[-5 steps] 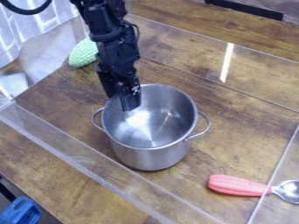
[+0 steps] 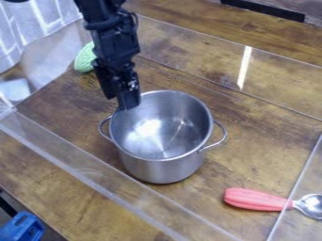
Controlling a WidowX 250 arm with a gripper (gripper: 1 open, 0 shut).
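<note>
A steel pot (image 2: 170, 151) with two side handles stands on the wooden table in the centre of the camera view. The black gripper (image 2: 126, 99) hangs from the upper left over the pot's back-left rim; whether its fingers are open or shut, or touch the rim, I cannot tell.
A pink-handled spoon (image 2: 258, 200) lies at the front right. A pale green object (image 2: 85, 60) sits behind the arm. Clear low panels edge the table, and a blue object (image 2: 19, 228) is at the lower-left corner. The table right of the pot is mostly clear.
The gripper has shifted slightly left and a little up over the last second. The pot and spoon look unmoved.
</note>
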